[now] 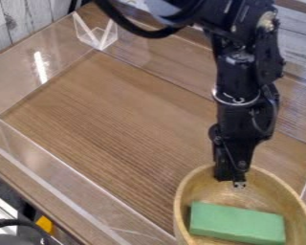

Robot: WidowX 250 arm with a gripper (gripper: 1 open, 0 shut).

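The black robot gripper (231,170) hangs pointing down over the back rim of a tan round bowl (191,189), its fingertips at that rim and apparently shut on it. Inside the bowl, toward the front, lies a green rectangular block (236,222), clear of the fingers. The bowl sits at the bottom right of the camera view, partly cut off by the frame edge.
The wooden tabletop (104,115) is clear to the left and behind, bordered by transparent walls. A clear angular bracket (98,31) stands at the back left. Cables and a yellow object lie off the table at the lower left.
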